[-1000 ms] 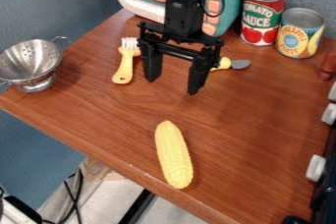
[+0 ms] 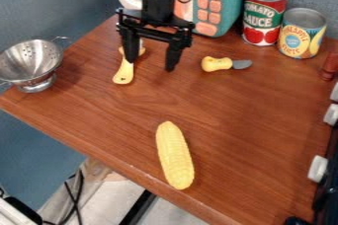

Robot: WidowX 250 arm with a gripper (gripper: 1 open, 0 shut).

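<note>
My black gripper [image 2: 150,50] hangs over the back left of the wooden table, its two fingers apart, open. It is just in front of the toy microwave and partly covers a yellow toy [image 2: 123,74], whose handle shows below it. To the right of the gripper lies a toy knife [image 2: 216,64] with a yellow handle and grey blade. A yellow corn cob [image 2: 176,155] lies near the front of the table.
A metal colander [image 2: 30,63] sits at the left edge. A tomato sauce can [image 2: 263,17], a second can [image 2: 301,36] and a teal toy microwave [image 2: 218,2] stand at the back. The middle of the table [image 2: 244,130] is clear.
My gripper has moved left and toward the back, now over the yellow toy and away from the knife, which is more fully visible. The objects on the table have not moved.
</note>
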